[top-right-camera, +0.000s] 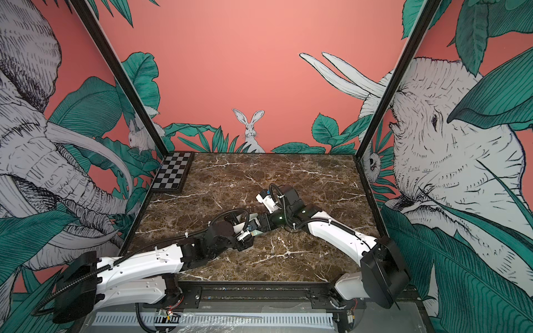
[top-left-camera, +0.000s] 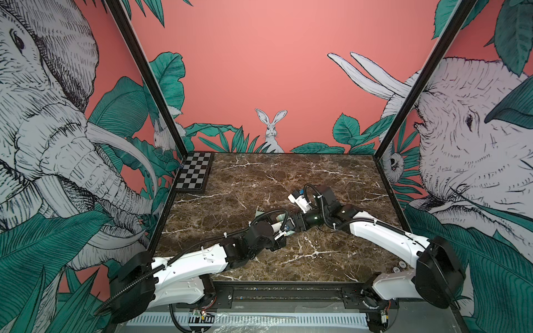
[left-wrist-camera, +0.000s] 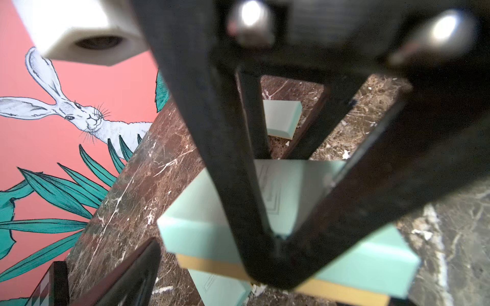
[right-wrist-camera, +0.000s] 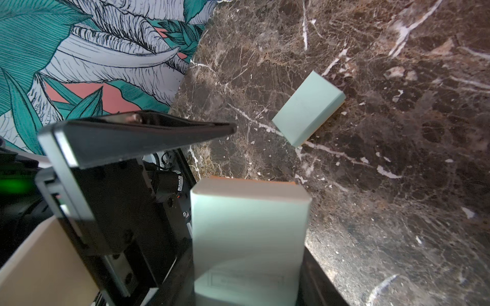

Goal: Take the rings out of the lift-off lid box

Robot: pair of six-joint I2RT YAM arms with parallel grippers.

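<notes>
Both grippers meet at mid table in the top views, my left (top-left-camera: 284, 230) and my right (top-left-camera: 295, 223), partly hidden by arms. In the left wrist view, a mint box with a tan band (left-wrist-camera: 188, 224) is close among dark gripper parts, a second mint piece beneath it. In the right wrist view that box (right-wrist-camera: 250, 234) stands close, beside a black finger. Farther off, a small mint box (right-wrist-camera: 308, 108) lies on the marble. A few small pale rings show at the front right of the table. I cannot tell from the frames how either gripper's fingers stand on the near box.
A checkered board (top-left-camera: 193, 171) sits at the back left of the marble table (top-left-camera: 249, 172). The back right of the table is clear. The two arms are very close together at the centre.
</notes>
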